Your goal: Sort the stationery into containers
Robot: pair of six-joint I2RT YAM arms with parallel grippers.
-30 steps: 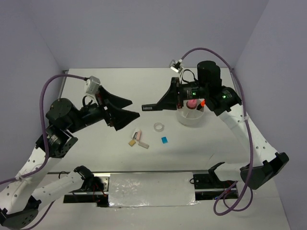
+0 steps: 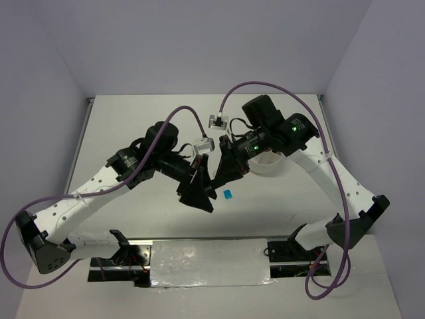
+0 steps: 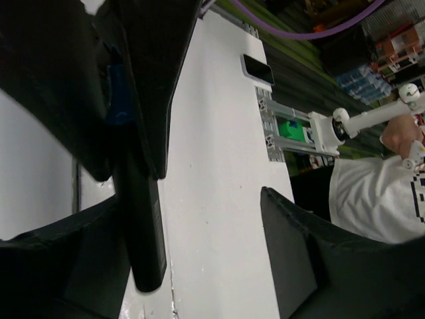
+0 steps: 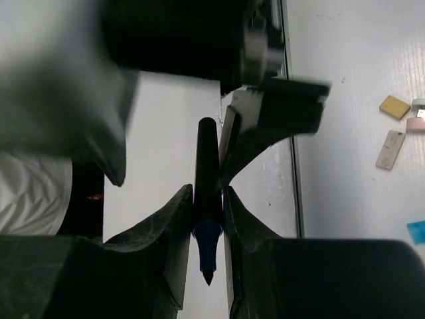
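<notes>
A black pen (image 4: pixel 207 166) with a dark blue grip and pointed tip stands in my right gripper, which is shut on it. Its dark barrel also shows in the left wrist view (image 3: pixel 139 219). In the top view both grippers meet over the middle of the table, my left gripper (image 2: pixel 199 189) coming from the left around the pen, my right gripper (image 2: pixel 226 169) from the right. The left one's fingers are partly out of view or blurred, so its grip is unclear. A white container (image 2: pixel 265 165) is partly hidden behind the right arm.
A blue piece (image 2: pixel 228 194) lies on the table below the grippers. A yellow block (image 4: pixel 394 107) and a grey bar (image 4: pixel 390 149) show in the right wrist view. The table's back left is clear.
My left gripper has moved right to meet the pen, and my right gripper has come lower in the top view with it. Over the last moment both moved down and toward the front.
</notes>
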